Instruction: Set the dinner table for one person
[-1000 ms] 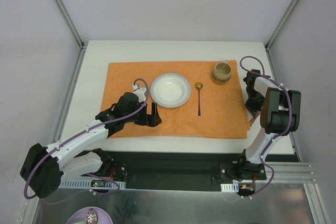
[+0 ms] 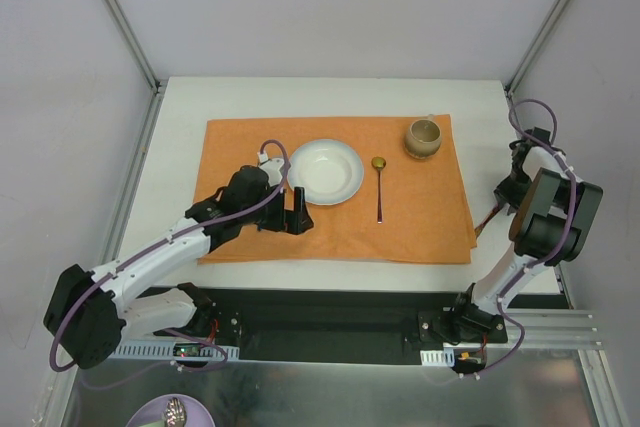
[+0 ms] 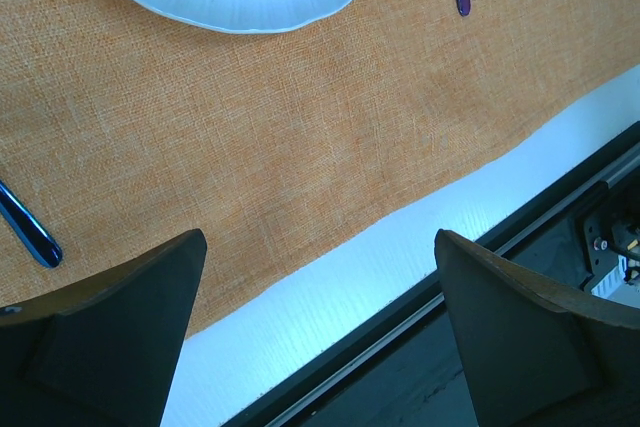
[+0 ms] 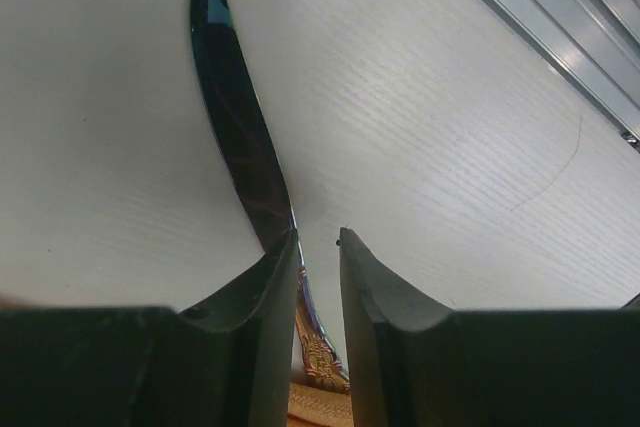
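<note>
An orange placemat [image 2: 400, 227] holds a white plate [image 2: 324, 169], a gold spoon [image 2: 379, 165] to its right and a mug [image 2: 422, 138] at the upper right. A dark knife [image 4: 240, 127] lies on the white tabletop at the mat's right edge, its patterned handle at the orange cloth. My right gripper is low at the knife, fingers slightly apart, the knife showing beside and behind the left finger. My left gripper stands open over the mat below the plate; part of another utensil handle [image 3: 30, 222] shows beside it.
A metal rail [image 4: 540, 27] edges the table near the right gripper. The white table strip [image 2: 320, 97] behind the mat is clear. A lilac bowl [image 2: 150, 412] with silverware sits off the table at the bottom.
My right arm has shifted rightward toward the table's right edge, uncovering more of the knife in the top view. The left gripper has moved very slightly.
</note>
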